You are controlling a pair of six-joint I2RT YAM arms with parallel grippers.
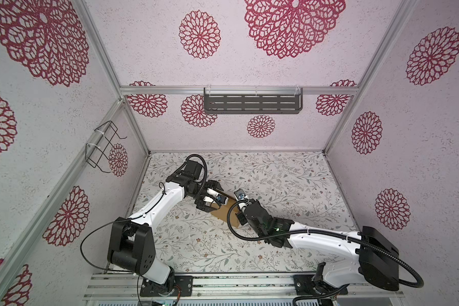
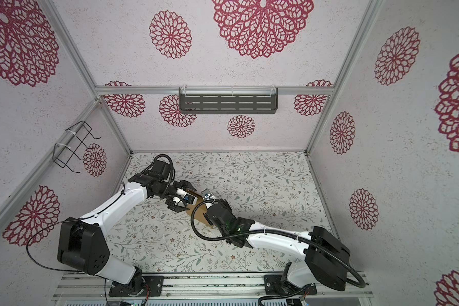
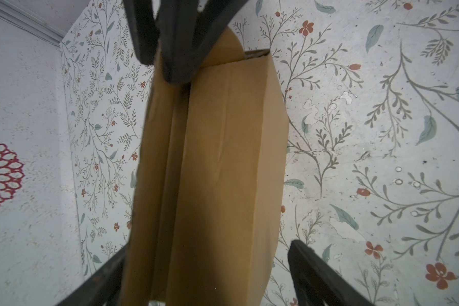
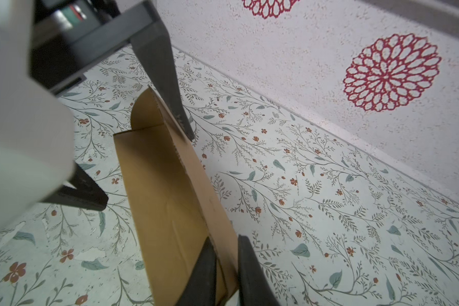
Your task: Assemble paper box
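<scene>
A brown cardboard box (image 3: 221, 163) stands between my two arms, its faces folded into a narrow shape. One tall panel (image 4: 193, 163) stands a little away from the body, with a rounded flap (image 4: 145, 109) at its far end. My left gripper is open, its blurred fingers on either side of the box. In the right wrist view a gap shows between one left finger and the box. My right gripper is partly open, its fingers straddling the panel's near end; contact cannot be made out. From above, the arms partly cover the box (image 1: 223, 213).
The floral table surface (image 1: 290, 188) is bare to the right and behind. A wire rack (image 1: 103, 145) hangs on the left wall, and a grey slotted shelf (image 1: 253, 102) on the back wall. Both grippers are close together around the box.
</scene>
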